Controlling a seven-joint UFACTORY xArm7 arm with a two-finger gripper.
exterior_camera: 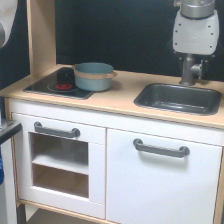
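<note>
A blue-grey pot (94, 77) with a light brown rim and side handle stands upright on the countertop, at the right part of the black stovetop (45, 84). A red burner mark shows beside it on the left. My arm (196, 33), white and grey, comes down from the top right edge, behind the sink. Dark grey parts show under its end, where gripper and faucet are hard to tell apart. How the fingers stand cannot be made out. The pot is well away from the arm.
The dark sink (180, 97) is sunk into the wooden countertop (122, 98) on the right, and looks empty. Below are an oven door (98, 172) with a window and a white cabinet door (150, 187), both closed, with grey handles.
</note>
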